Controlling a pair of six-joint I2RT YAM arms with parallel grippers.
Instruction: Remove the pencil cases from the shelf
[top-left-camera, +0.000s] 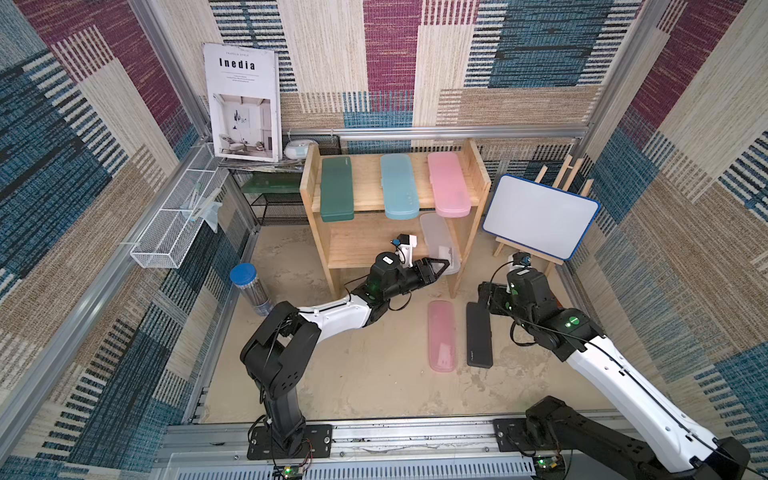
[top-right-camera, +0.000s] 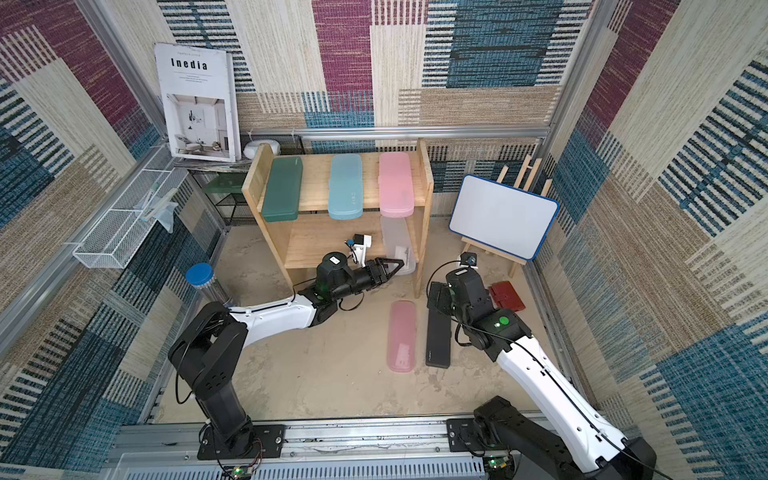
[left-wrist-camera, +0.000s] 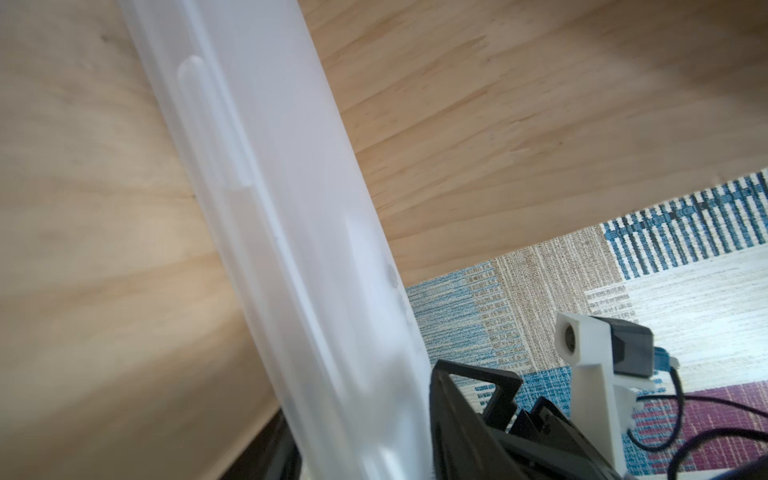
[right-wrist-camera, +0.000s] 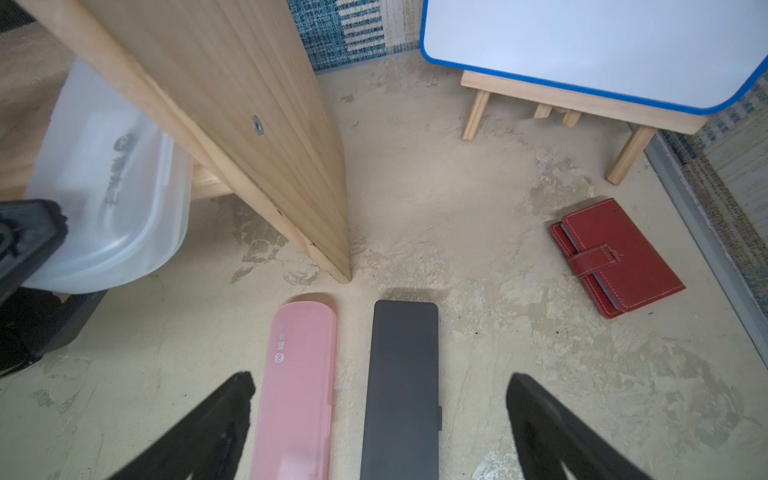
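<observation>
The clear pencil case lies on the shelf's lower board at the right, sticking out over its front edge. My left gripper is at that end; in the left wrist view its fingers flank the case, but whether it grips is unclear. Green, blue and pink cases lie on the top board. A pink case and a black case lie on the floor. My right gripper is open above these, with nothing held.
The wooden shelf's right side panel stands between the clear case and a whiteboard on an easel. A red notebook lies at the right. A blue-lidded jar stands at the left. The front middle-left floor is clear.
</observation>
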